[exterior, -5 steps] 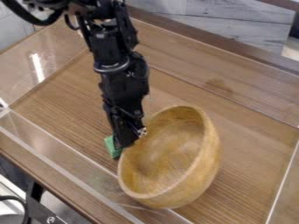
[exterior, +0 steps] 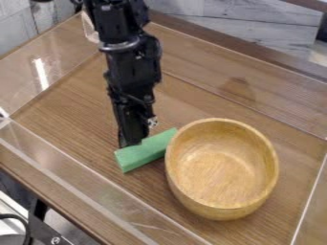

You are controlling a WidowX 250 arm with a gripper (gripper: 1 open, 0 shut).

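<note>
My black gripper (exterior: 134, 134) points down at the centre of the view, shut, with nothing seen between its fingers. Just below it a green block (exterior: 144, 153) lies on the wooden table. A yellow oval bowl (exterior: 223, 170) rests on the table at the right, close against the block's right end.
The wooden table (exterior: 64, 163) is mostly clear to the left and behind the bowl. A pale marbled wall (exterior: 255, 33) runs along the back. A black cable curves at the lower left corner.
The bowl has shifted right away from my gripper and now sits flat, uncovering the green block. My gripper is slightly higher.
</note>
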